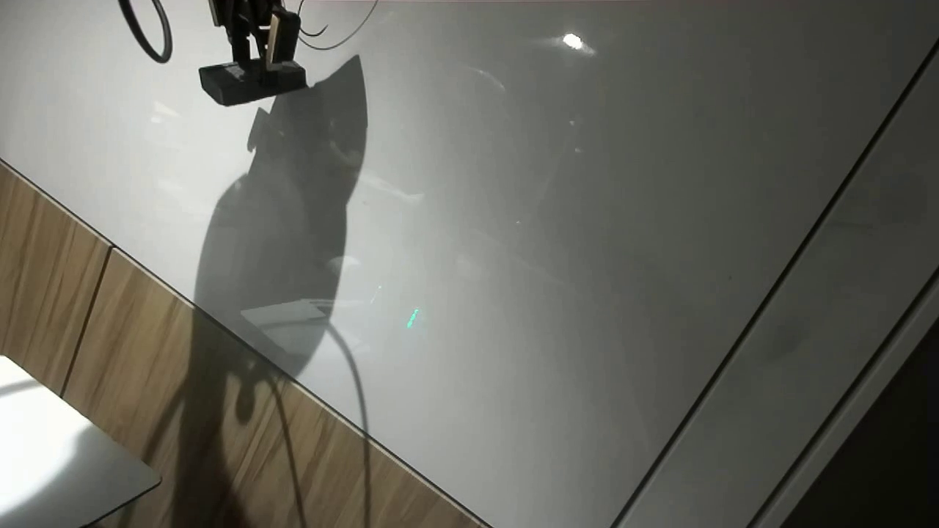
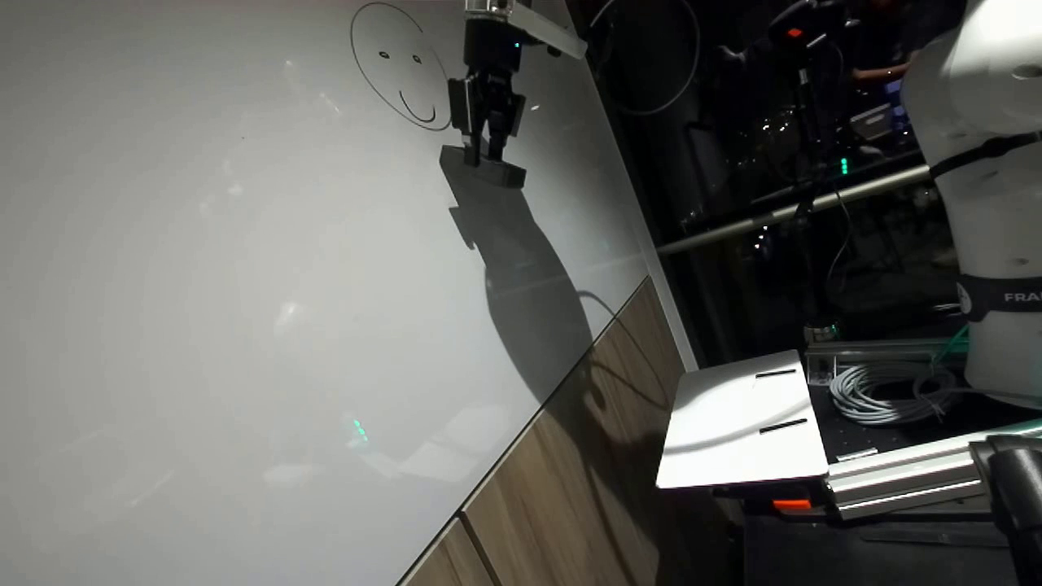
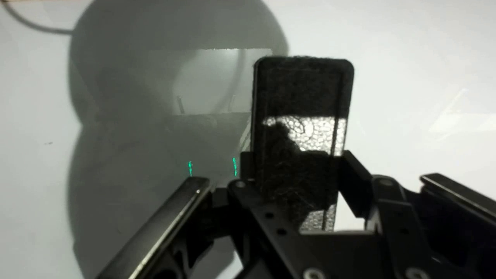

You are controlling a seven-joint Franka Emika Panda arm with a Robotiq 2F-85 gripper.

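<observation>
A black block-shaped eraser [image 3: 302, 88] is clamped between my gripper's two fingers [image 3: 355, 183], which press on its long sides in the wrist view. My gripper [image 2: 485, 146] is shut on it. In exterior view 2 the eraser [image 2: 500, 174] is close to the glossy whiteboard [image 2: 215, 322], just right of and below a drawn smiley face [image 2: 400, 63]. Whether it touches the board I cannot tell. Exterior view 1 has the eraser [image 1: 251, 83] at the upper left, with part of the drawn line [image 1: 352, 35] right of my gripper [image 1: 260, 61].
Wood panelling [image 2: 547, 488] runs along the board's lower edge. A white plate [image 2: 742, 420] juts out near the robot's base. The robot's shadow falls across board and wood. The rest of the whiteboard is free of objects.
</observation>
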